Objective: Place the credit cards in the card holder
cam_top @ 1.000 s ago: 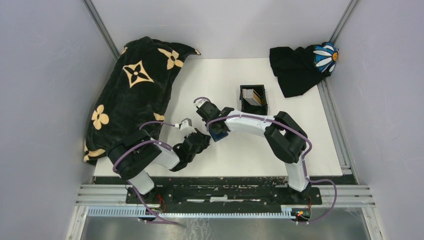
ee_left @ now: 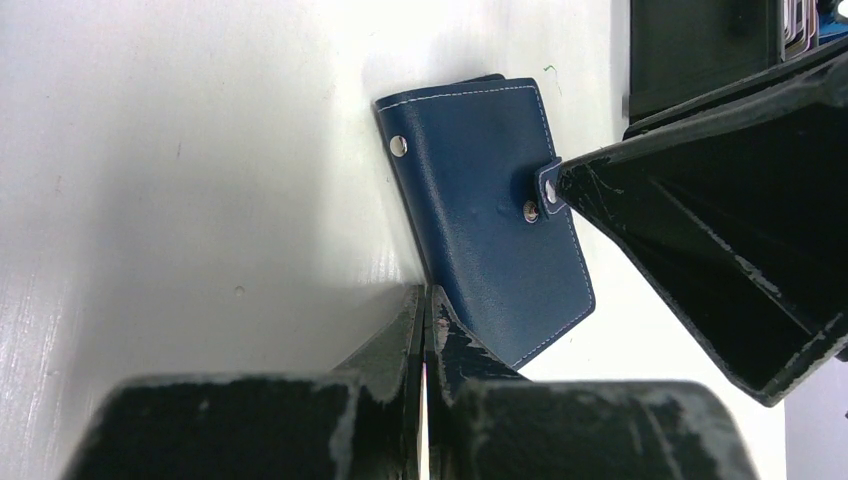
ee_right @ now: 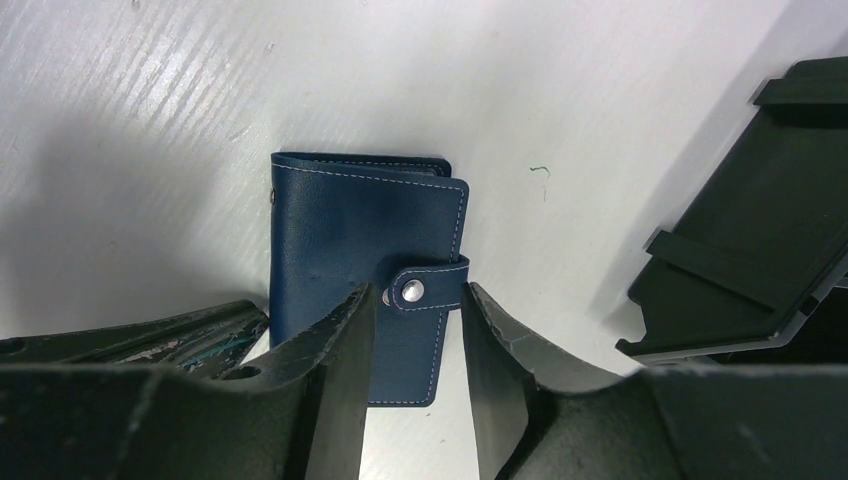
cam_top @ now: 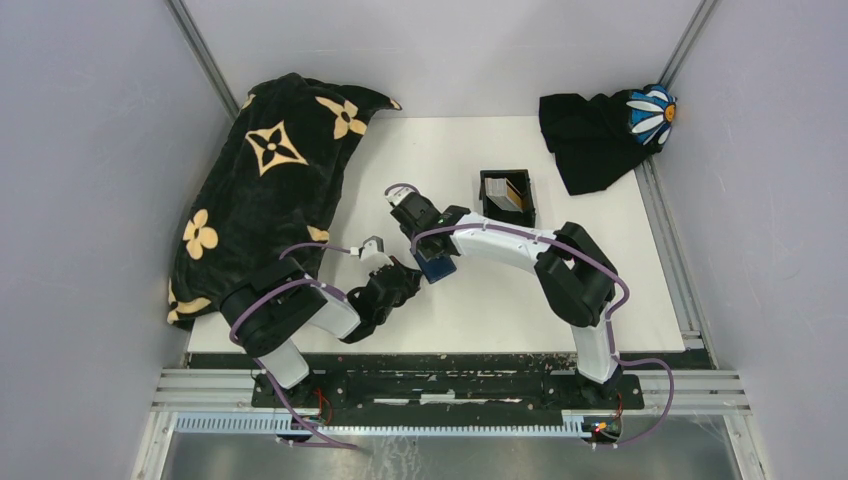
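The dark blue card holder (ee_right: 325, 220) lies closed on the white table, its spine to the left. Its short strap (ee_right: 440, 283), with a silver snap cap, sits off the stud (ee_left: 530, 211), which shows beside it. My left gripper is shut on the holder's lower spine edge. Over the strap stands my right gripper, open, one finger on each side; in the left wrist view a fingertip (ee_left: 575, 185) overlaps the strap's end. Pale cards (cam_top: 496, 193) stand in a black box (cam_top: 528, 213) at the back right.
A black patterned cushion (cam_top: 290, 180) covers the table's left side. Dark cloth with a daisy print (cam_top: 590, 140) lies at the back right. Free white table (cam_top: 520, 310) extends in front of the box and right arm.
My right gripper has shifted slightly toward the back and left over the holder. The left arm, the holder and the box stay where they were.
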